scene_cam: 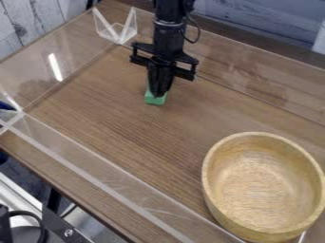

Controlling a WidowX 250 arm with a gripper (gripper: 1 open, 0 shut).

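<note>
My black gripper (160, 78) is at the upper middle of the camera view, pointing down at a small green object (155, 98) on the wooden table (102, 142). Its fingertips overlap the top of the green object; whether they grip it or only touch it, and how far apart they stand, I cannot tell.
A large beige bowl (260, 180) fills the lower right. A clear plastic holder (116, 28) stands at the upper left. Black cables (23, 220) lie at the lower left corner. The middle and left of the table are clear.
</note>
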